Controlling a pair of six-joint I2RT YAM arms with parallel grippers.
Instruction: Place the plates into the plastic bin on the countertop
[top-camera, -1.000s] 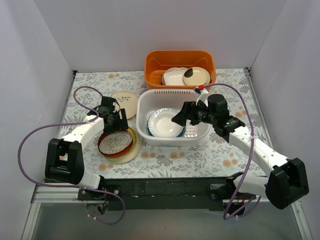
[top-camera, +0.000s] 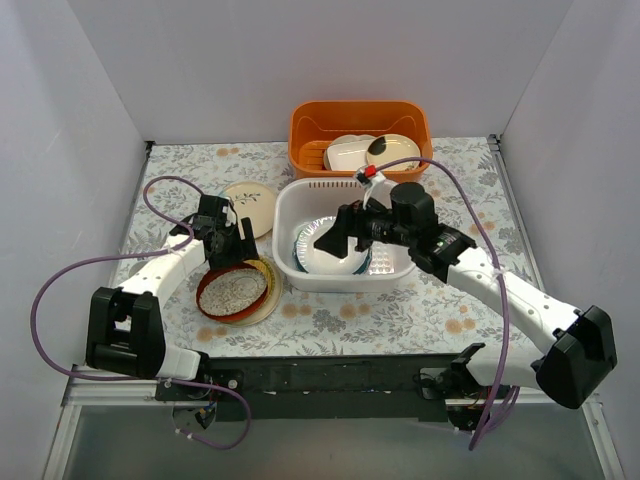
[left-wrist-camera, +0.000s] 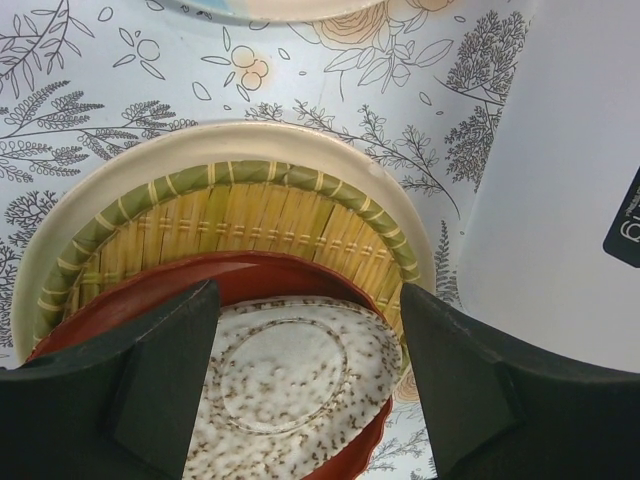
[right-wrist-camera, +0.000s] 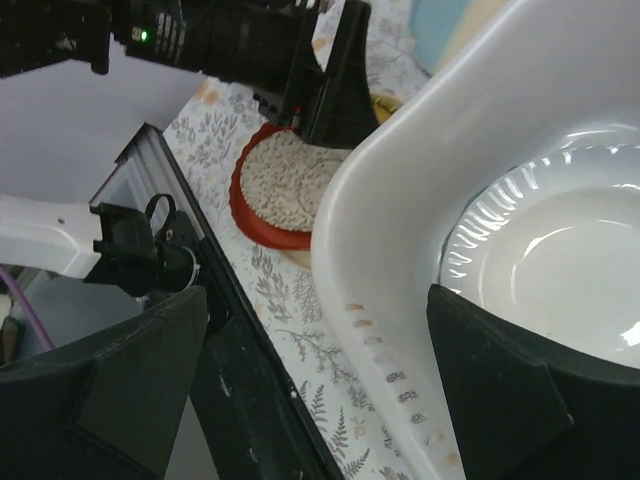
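In the top view a stack on the left holds a speckled plate (top-camera: 230, 293) inside a red bowl (left-wrist-camera: 236, 272), on a yellow woven tray (left-wrist-camera: 192, 228) and a cream plate (left-wrist-camera: 258, 140). My left gripper hovers over this stack, part open. Another plate (top-camera: 250, 201) lies behind it. The white plastic bin (top-camera: 338, 284) holds white and blue plates (top-camera: 321, 253). My right gripper (top-camera: 345, 232) hangs over that bin, open with nothing visible between its fingers.
An orange bin (top-camera: 308, 123) with several dishes stands at the back. The floral countertop (top-camera: 460, 190) is clear to the right of the bins.
My right gripper and arm have moved left over the white bin. My left gripper has shifted slightly over the stack.
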